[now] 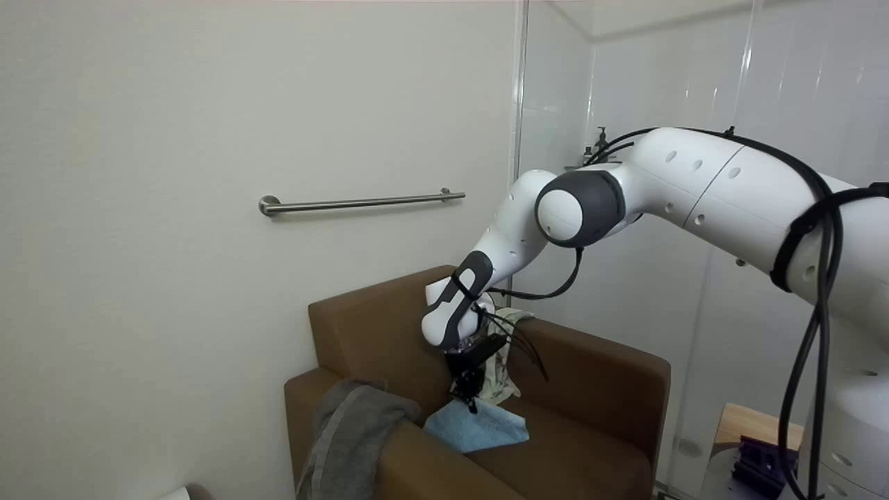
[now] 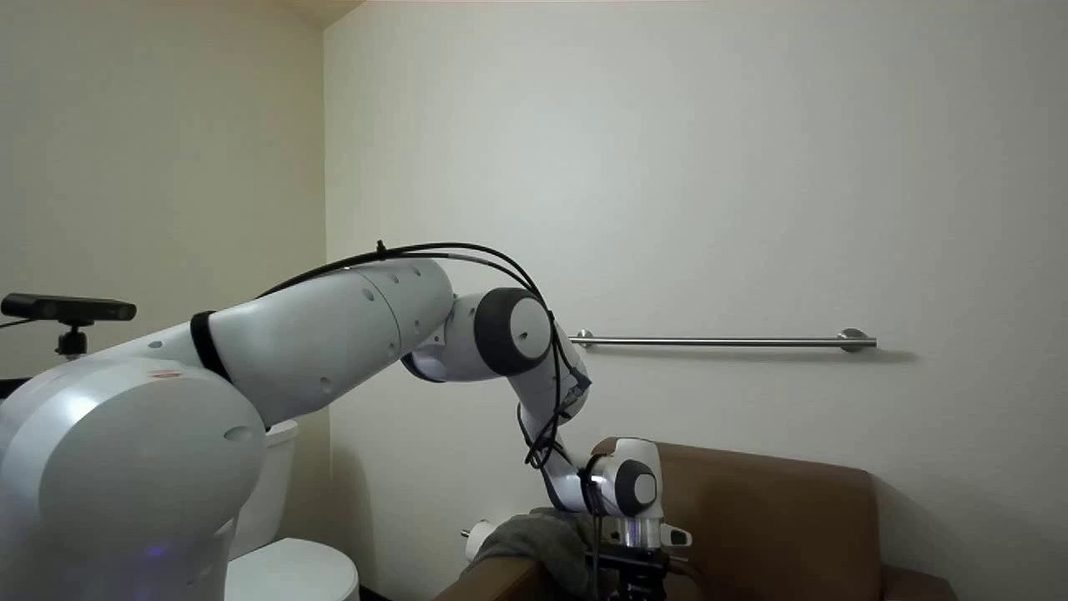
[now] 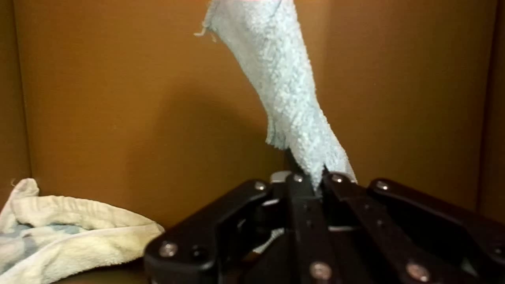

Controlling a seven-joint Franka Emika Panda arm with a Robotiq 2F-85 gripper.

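Note:
A light blue towel point(image 1: 476, 426) hangs from my gripper point(image 1: 469, 407) above the seat of the brown armchair point(image 1: 567, 425). In the wrist view the towel point(image 3: 288, 80) narrows to a pinched fold between the fingertips of my gripper, which is shut on it. One end of the cloth reaches up out of that view. From the second exterior view the gripper's black body point(image 2: 638, 576) shows low over the chair, while its fingertips and the towel are out of sight.
A grey towel point(image 1: 358, 429) drapes over the chair's near armrest. A pale patterned cloth point(image 3: 71, 232) lies at the chair's far side. On the wall above is a metal bar point(image 1: 367, 203), bare. A toilet point(image 2: 290, 571) stands behind the arm.

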